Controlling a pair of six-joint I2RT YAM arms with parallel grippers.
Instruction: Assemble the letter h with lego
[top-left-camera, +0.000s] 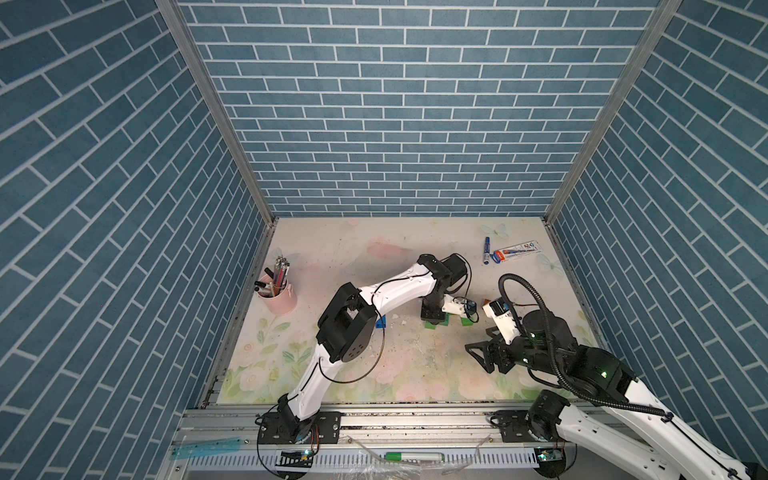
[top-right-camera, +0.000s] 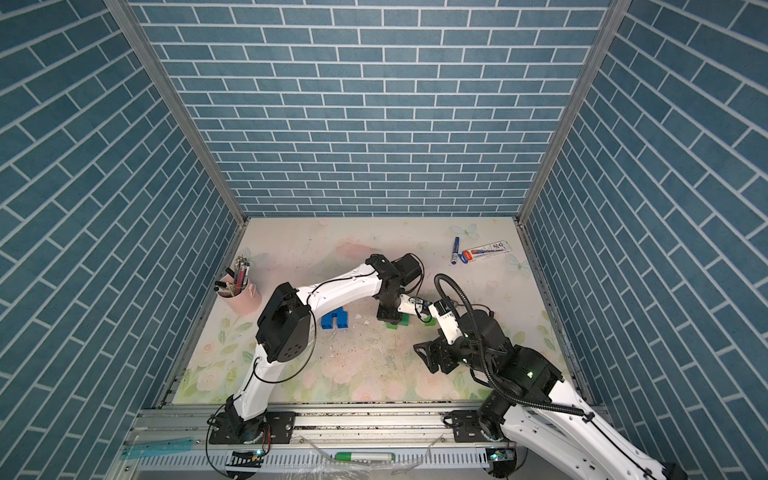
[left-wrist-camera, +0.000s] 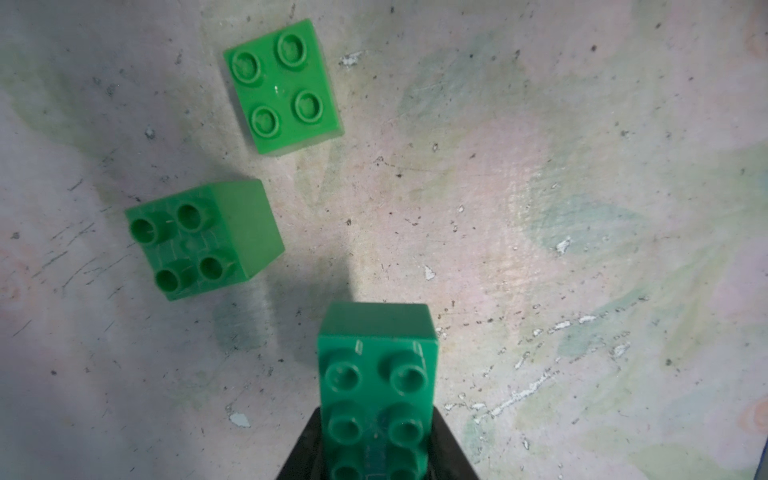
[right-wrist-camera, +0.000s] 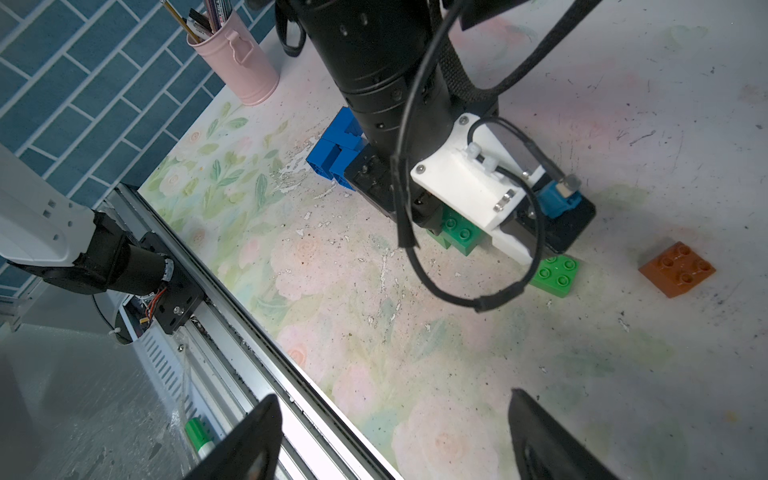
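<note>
My left gripper is shut on a long teal-green brick (left-wrist-camera: 376, 360), its studs facing the wrist camera, low over the table's centre. Two more green bricks are in the left wrist view: a 2x2 (left-wrist-camera: 284, 88) at the top and another (left-wrist-camera: 248, 224) below it. A red-brown brick (right-wrist-camera: 676, 268) lies to the right, and blue bricks (right-wrist-camera: 332, 148) to the left, partly behind the left arm. My right gripper stands open above the right front of the table, nothing visible between its fingers.
A pink pen cup (right-wrist-camera: 244, 68) stands at the table's left; a blue marker (top-right-camera: 455, 249) and a packet of pens (top-right-camera: 485, 250) lie at the back right. The back middle and front middle of the table (top-left-camera: 400, 376) are clear.
</note>
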